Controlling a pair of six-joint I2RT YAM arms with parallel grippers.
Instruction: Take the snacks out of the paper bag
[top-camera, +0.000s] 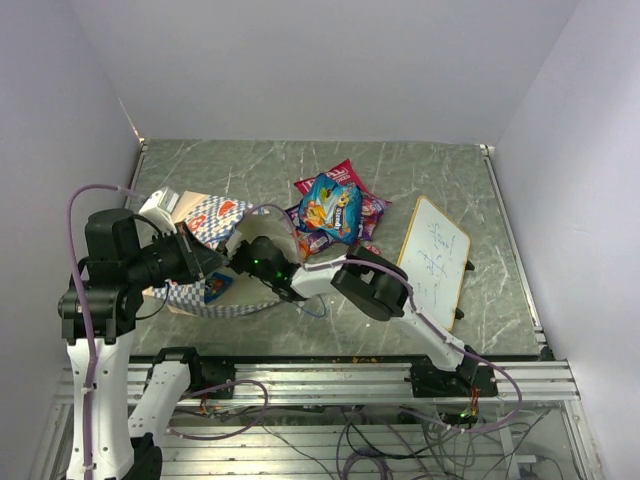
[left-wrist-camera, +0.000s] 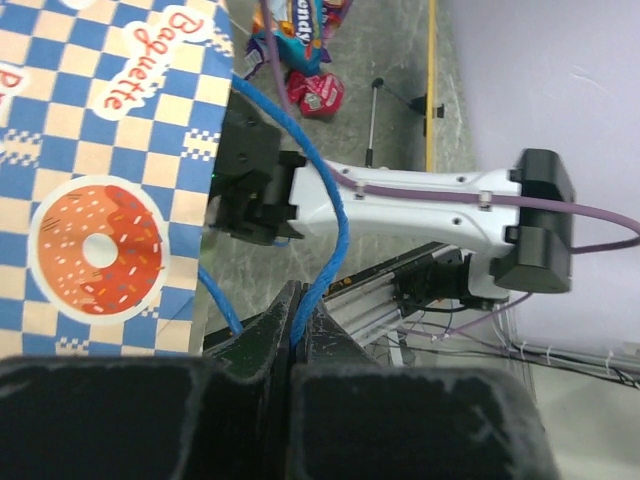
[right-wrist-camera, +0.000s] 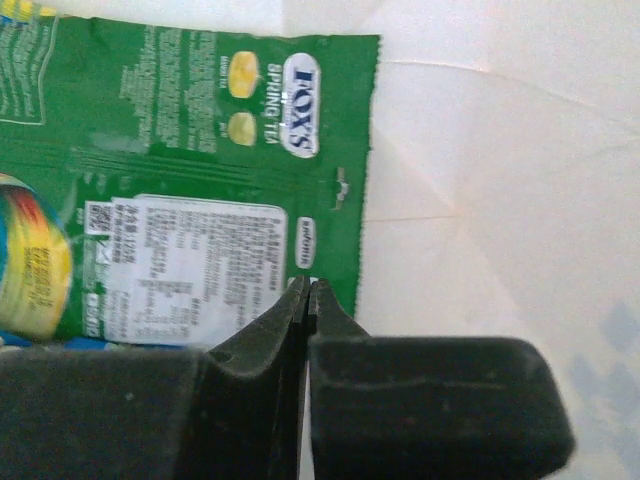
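Note:
The checked paper bag (top-camera: 222, 212) lies on its side at the left of the table, its open mouth facing right. My left gripper is shut on the bag's blue cord handle (left-wrist-camera: 335, 235). Inside the bag, the green Fox's snack packet (right-wrist-camera: 215, 160) lies flat against the white paper. My right gripper is shut with nothing between its fingers, its tips over the packet's lower right edge. Seen from above, the right arm's end reaches into the bag mouth. Some blue packaging (top-camera: 216, 286) also shows in the bag.
Outside, right of the bag, a blue snack packet (top-camera: 330, 208) lies on red and purple packets (top-camera: 372, 210). Farther right rests a whiteboard (top-camera: 435, 262). Bare grey table (top-camera: 400, 170) shows behind and in front of the packets.

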